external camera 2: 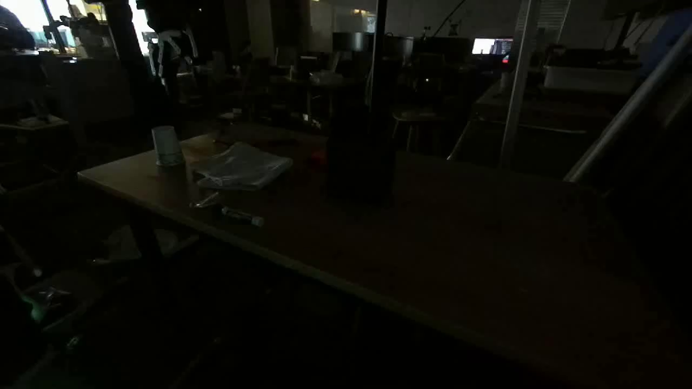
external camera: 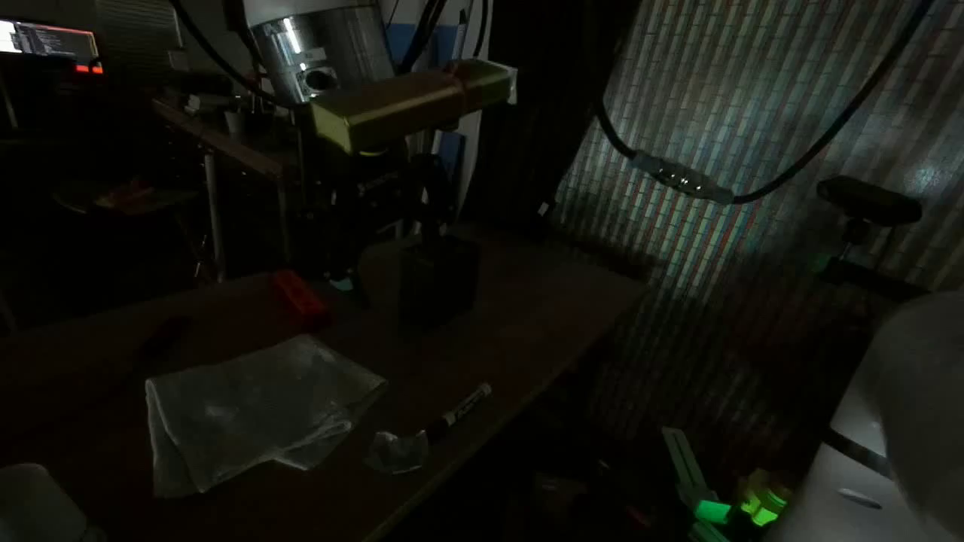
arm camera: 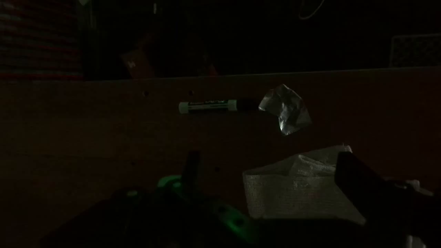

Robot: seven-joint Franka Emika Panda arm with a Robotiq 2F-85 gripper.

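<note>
In the dark wrist view my gripper is open, its two dark fingers (arm camera: 192, 169) wide apart and nothing held between them. Between and below them lies a folded, translucent sheet (arm camera: 295, 194), flat on the table. Farther out, a marker (arm camera: 208, 106) with a white barrel and dark cap lies along the table edge. A crumpled clear wrapper (arm camera: 287, 109) lies at its cap end. Exterior view 1 shows the sheet (external camera: 253, 406), marker (external camera: 461, 406) and wrapper (external camera: 398, 452) in front of the arm; the gripper's fingers there are lost in shadow.
A black box-like shape (external camera: 440, 280) stands on the table near the arm, with a red object (external camera: 298, 298) beside it. A pale cup (external camera 2: 168, 146) stands upside down near the table's far-left end.
</note>
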